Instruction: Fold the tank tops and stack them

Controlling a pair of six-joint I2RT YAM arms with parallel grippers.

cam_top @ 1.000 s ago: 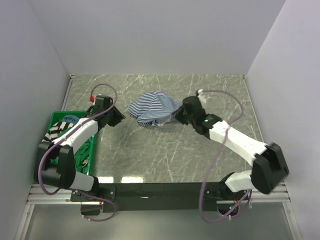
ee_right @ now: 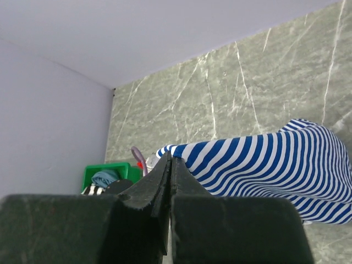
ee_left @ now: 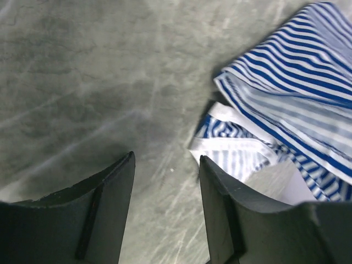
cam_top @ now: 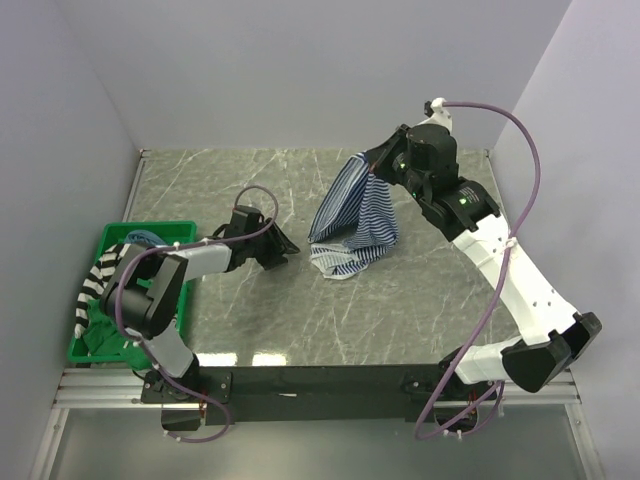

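A blue-and-white striped tank top [cam_top: 352, 215] hangs from my right gripper [cam_top: 372, 165], which is raised high over the back right of the table. In the right wrist view the striped cloth [ee_right: 258, 162] runs from the tips of the shut fingers, and its lower part spreads out to the right. The bottom of the garment, with a white-edged part [ee_left: 231, 151], rests on the table. My left gripper is low over the table to the left of the garment, its fingers apart with nothing between them.
A green basket [cam_top: 188, 238] at the left holds other garments, among them black-and-white striped cloth [cam_top: 98, 275] and green cloth [cam_top: 103, 330]. The grey marbled table [cam_top: 300, 325] is bare in front and at the back left. Walls stand on both sides.
My right gripper has risen, pulling the striped top up from the table so it hangs. My left gripper has moved right and toward the front, closer to the cloth.
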